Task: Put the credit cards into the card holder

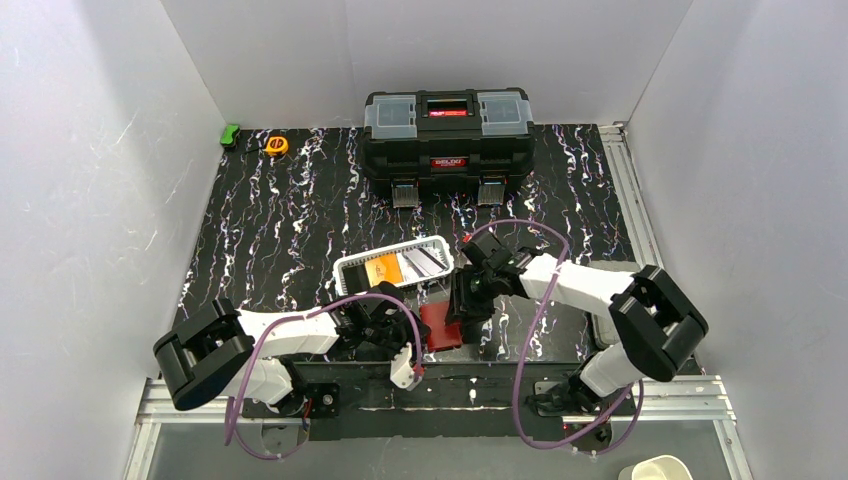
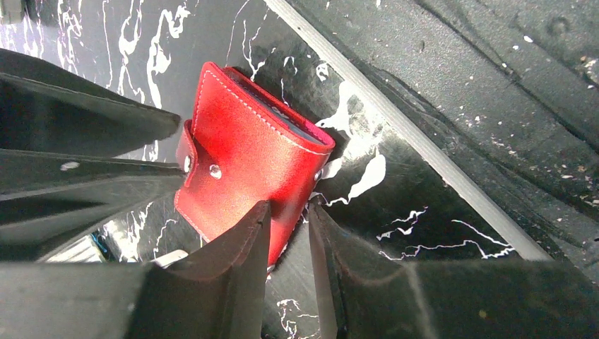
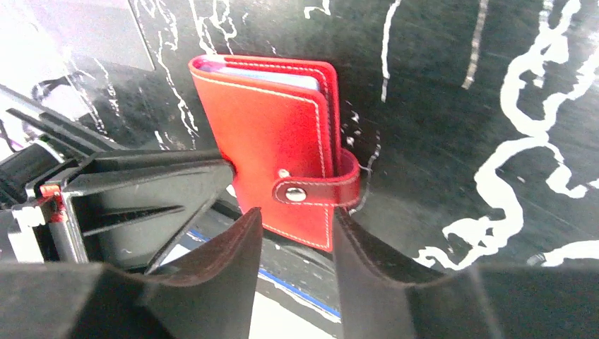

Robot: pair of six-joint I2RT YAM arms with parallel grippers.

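The red card holder stands near the table's front edge, its open top showing a pale layer inside in the right wrist view. My left gripper is shut on one side of this holder. Close to the holder's snap strap, my right gripper is part open. In the left wrist view its fingertips stand apart beside the strap, and I cannot tell whether they touch it. Flat pale, card-like items lie in the white basket; whether these are credit cards is unclear.
An orange item and a dark one share the basket, just behind the grippers. The large black toolbox stands at the back. Orange tape lies back left. Open table stretches left and right of the toolbox.
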